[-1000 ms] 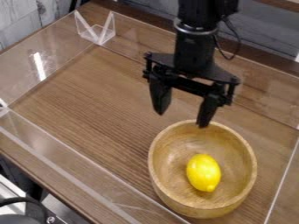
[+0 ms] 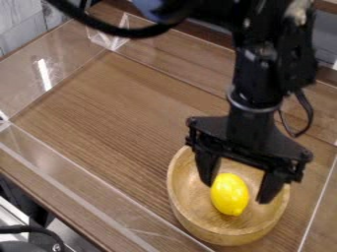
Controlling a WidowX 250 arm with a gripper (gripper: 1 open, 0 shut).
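My gripper (image 2: 242, 157) is low over a tan round wooden bowl (image 2: 227, 228), its black fingers open and spread either side above a yellow oval object (image 2: 230, 193) that lies in the bowl. Nothing shows held between the fingers. The arm hides the back of the bowl.
The wooden table (image 2: 93, 118) is mostly clear to the left and behind. A small clear holder (image 2: 105, 30) stands at the back left. Dark cables lie at the lower left edge.
The gripper has come down and toward the front, from above and behind the bowl to over the yellow object. The bowl and yellow object look unmoved.
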